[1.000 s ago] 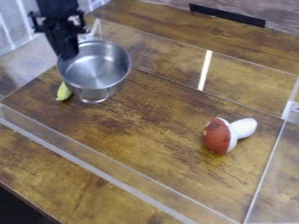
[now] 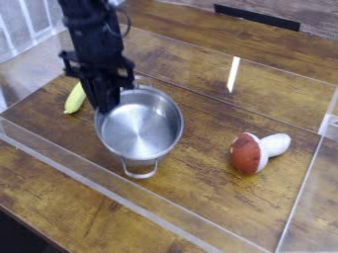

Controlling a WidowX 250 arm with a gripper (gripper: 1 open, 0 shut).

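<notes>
A steel pot (image 2: pixel 140 128) is held tilted toward the camera at the centre-left of the wooden table, its inside showing. The dark gripper (image 2: pixel 109 93) comes down from the top left to the pot's upper left rim; its fingers are shut at the rim, and what lies between them is too small to tell apart. A yellow-green vegetable, perhaps corn (image 2: pixel 75 97), lies left of the pot, partly behind the gripper. A red-capped mushroom (image 2: pixel 248 153) with a white stem lies at the right.
Bare table (image 2: pixel 158 217) shows along the front and at the upper right. A clear-walled edge runs along the right side. A thin white strip (image 2: pixel 232 75) is at the upper right, and a dark slot is at the top.
The gripper and the pot have moved toward the camera and somewhat to the right, down in the view. The mushroom has stayed where it was.
</notes>
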